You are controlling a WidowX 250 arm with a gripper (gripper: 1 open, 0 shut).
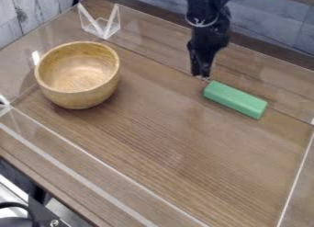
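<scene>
My gripper [205,73] is above the table, just behind and left of a green rectangular block [234,99], and appears shut, though its fingertips are small and dark. The block lies flat on the wooden table [160,166], apart from the fingertips, angled from upper left to lower right. A wooden bowl [76,73] stands on the left side of the table.
A clear plastic holder [95,21] sits at the back left. The front and middle of the table are clear. A dark cable or part [15,212] shows at the lower left corner, off the table.
</scene>
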